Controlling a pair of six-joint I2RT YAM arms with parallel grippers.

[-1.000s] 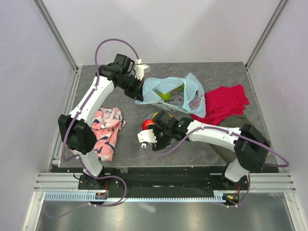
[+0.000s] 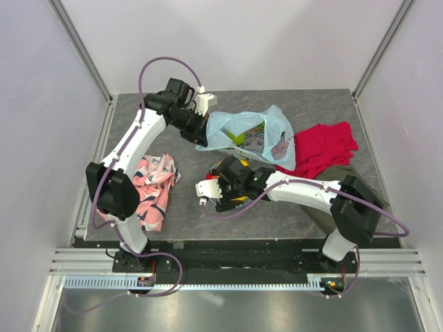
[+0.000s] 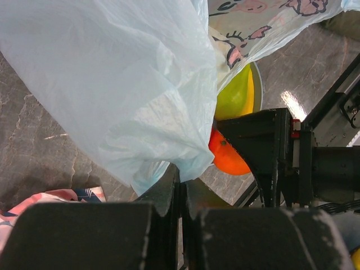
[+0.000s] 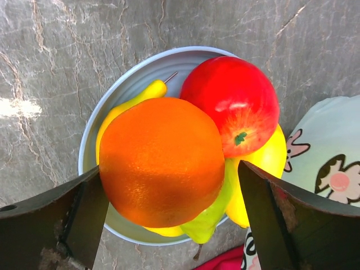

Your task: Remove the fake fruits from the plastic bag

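My left gripper is shut on a corner of the translucent plastic bag (image 3: 112, 84), holding it up; in the top view the bag (image 2: 280, 131) gapes, with green fruit (image 2: 237, 138) inside. My right gripper is open over a blue bowl (image 4: 118, 95) of fruit, its fingers either side of an orange (image 4: 160, 152). Also in the bowl are a red fruit (image 4: 228, 95), yellow fruits (image 4: 267, 152) and a green pear (image 4: 205, 222).
A red cloth (image 2: 329, 142) and an olive cloth (image 2: 360, 176) lie at the right, a pink patterned cloth (image 2: 152, 187) at the left. Bare grey table shows at the back and front.
My right gripper has shifted slightly over the bowl since one second ago, covering more of the red fruit in the top view. The left arm and bag are nearly unchanged.
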